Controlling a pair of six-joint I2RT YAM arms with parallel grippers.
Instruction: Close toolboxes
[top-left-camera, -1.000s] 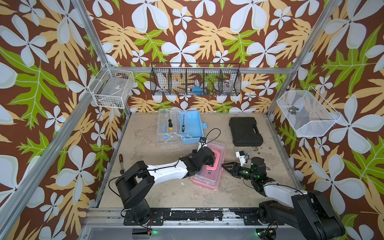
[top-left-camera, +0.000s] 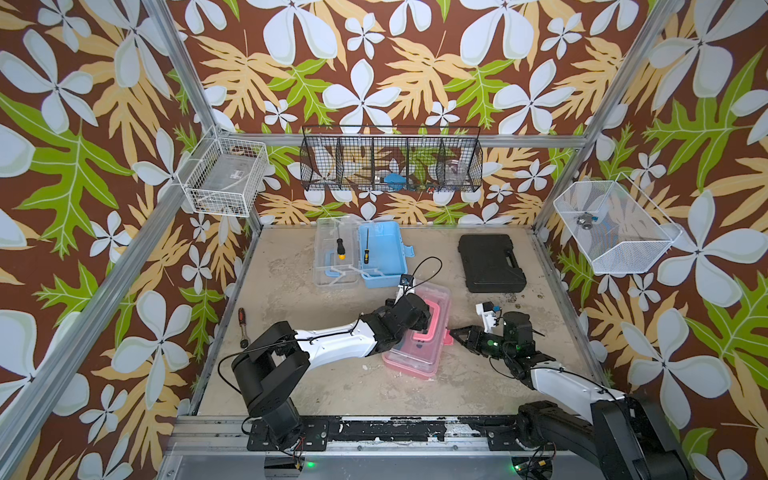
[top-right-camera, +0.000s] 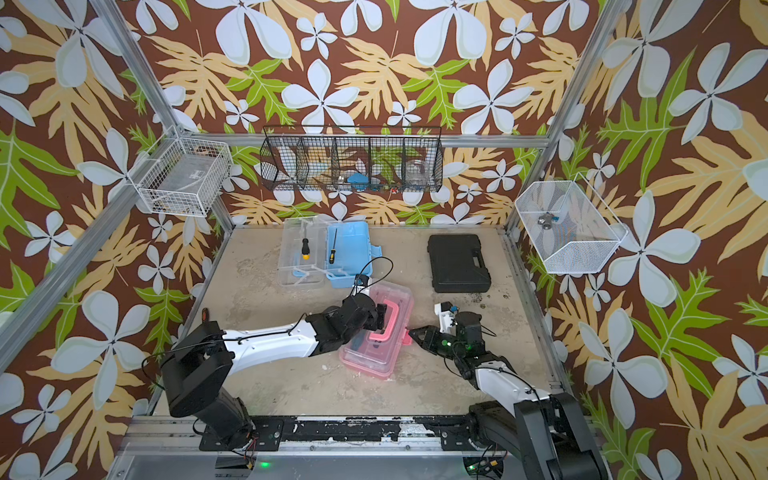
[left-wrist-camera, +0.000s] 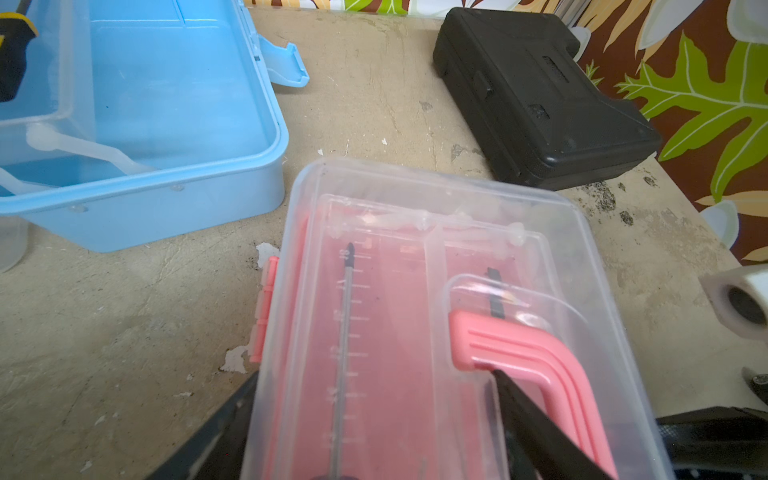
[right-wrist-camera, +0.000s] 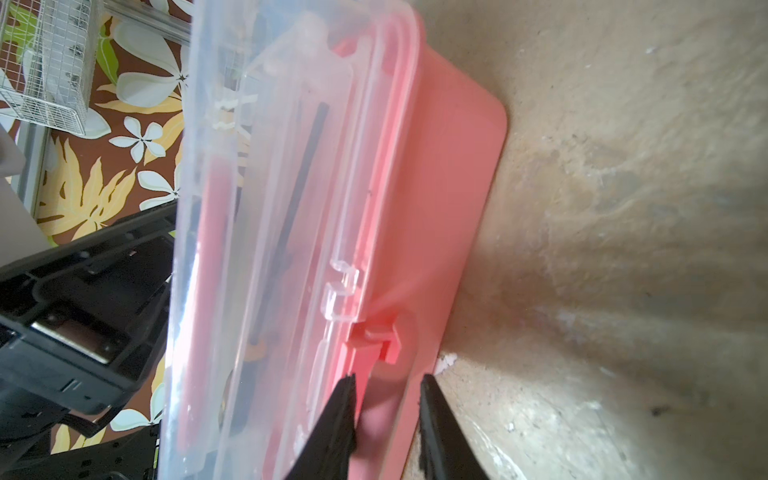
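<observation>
A pink toolbox (top-left-camera: 416, 364) with a clear lid (left-wrist-camera: 400, 216) and pink handle (left-wrist-camera: 520, 344) lies on the table, its lid down, tools showing through. My left gripper is over the lid, its dark fingers (left-wrist-camera: 532, 424) spread apart; whether they touch is unclear. At the box's right side, my right gripper stands part open, with the pink latch (right-wrist-camera: 384, 408) between its fingers. This latch hangs outward, away from the lid's clear catch (right-wrist-camera: 340, 296). Behind, a blue toolbox (top-left-camera: 384, 248) sits open, its clear lid (top-left-camera: 336, 240) folded left with a screwdriver on it.
A black case (top-left-camera: 492, 264) lies at the back right. One loose screwdriver (top-left-camera: 242, 324) rests by the left edge. Wire baskets (top-left-camera: 392, 164) hang on the frame above the table. Bare table shows left of the pink box and in front of it.
The pink latch sticks out further from the box's right side than before. My right gripper has shifted slightly down and to the right. The left arm looks unmoved.
</observation>
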